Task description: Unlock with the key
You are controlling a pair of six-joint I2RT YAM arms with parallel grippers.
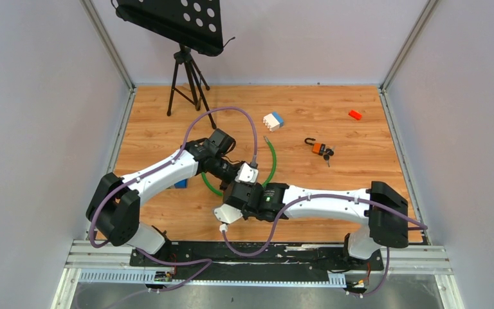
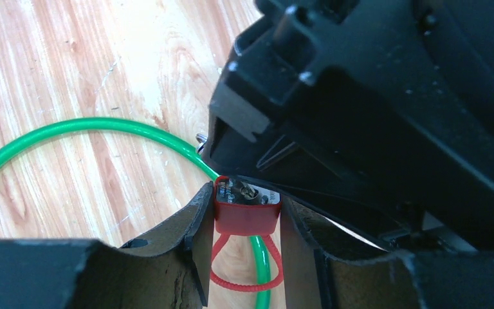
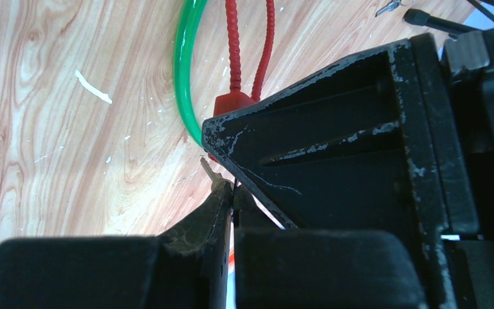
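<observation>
A red lock (image 2: 247, 222) with a red cable loop (image 2: 247, 285) hanging from it is clamped between the fingers of my left gripper. Its dark and silver face points up, close under the black end of the right gripper. My right gripper is shut, and a brass key (image 3: 210, 170) shows at its fingertips, pointing out to the upper left. In the right wrist view the left gripper's black finger (image 3: 334, 135) covers much of the lock (image 3: 231, 103). Whether any key enters the lock is hidden. From above, the arms hide both lock and key.
A green hose (image 1: 273, 158) curves on the table beneath the grippers. An orange padlock with keys (image 1: 319, 149), a white and blue block (image 1: 273, 121) and a red piece (image 1: 355, 114) lie farther back. A black stand (image 1: 190, 67) rises at the back left.
</observation>
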